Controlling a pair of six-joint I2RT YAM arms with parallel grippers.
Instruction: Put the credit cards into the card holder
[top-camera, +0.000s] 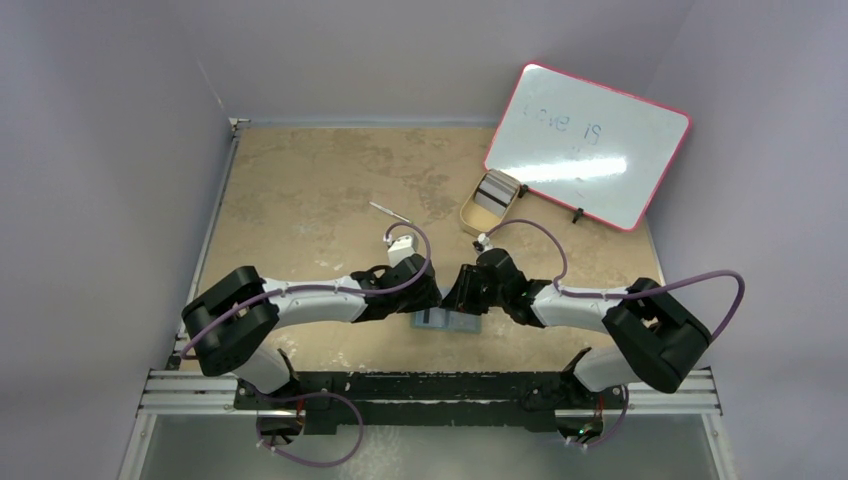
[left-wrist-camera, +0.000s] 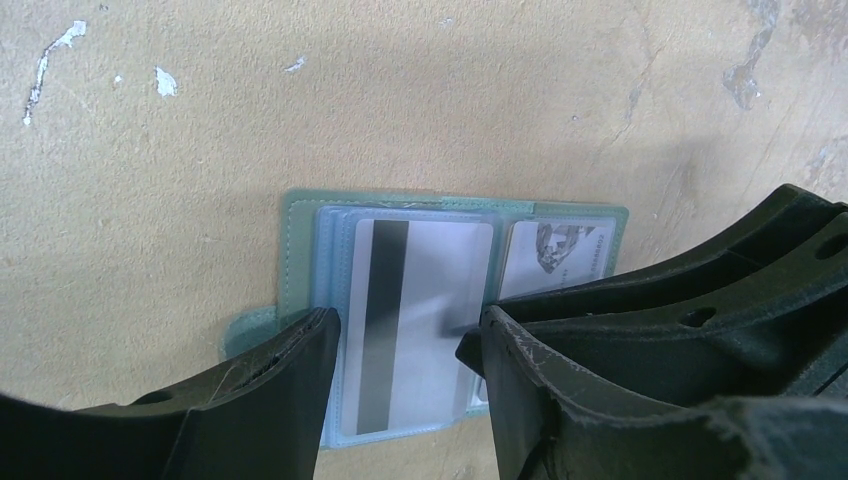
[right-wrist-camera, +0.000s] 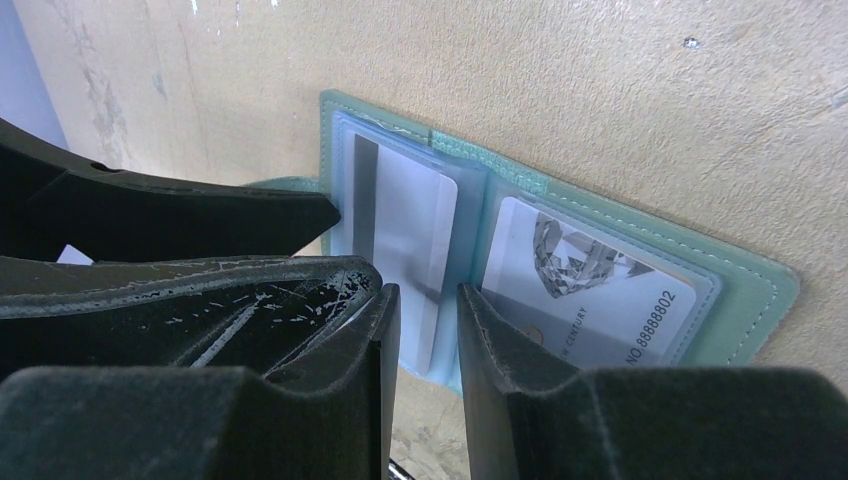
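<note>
The card holder lies open on the table, a green cover with clear blue sleeves. In the left wrist view, a white card with a dark stripe sits at its left sleeve. A card with a diamond print rests in the right-hand sleeve. My left gripper is open above the striped card, one finger toward each long side. Close beside it, my right gripper is shut on the card holder's middle part. The striped card's near end can be seen between my left gripper's open fingers.
A tan box with several cards stands farther back. Next to it leans a whiteboard, and a pen lies behind the left arm. Both grippers are crowded together; the table's left side is free.
</note>
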